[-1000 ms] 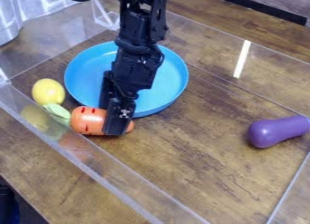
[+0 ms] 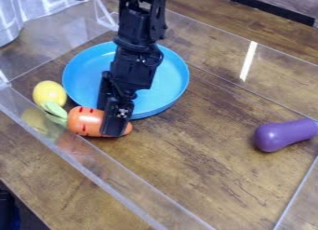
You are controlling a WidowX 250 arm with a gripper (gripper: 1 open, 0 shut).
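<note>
The black gripper [image 2: 114,113] is low over the front-left of a blue bowl [image 2: 165,77], its fingers down at an orange toy carrot [image 2: 87,124] with pale green top. The carrot lies on the wooden surface in front of the bowl. The fingertips overlap the carrot's right part; whether they close on it is unclear.
A yellow lemon-like toy [image 2: 47,92] lies left of the bowl, and a purple eggplant [image 2: 284,135] on the right. Clear plastic walls edge the area. The wooden surface's middle and right are mostly bare.
The gripper and carrot have shifted slightly left over the last second, and the bowl appears slightly moved left as well.
</note>
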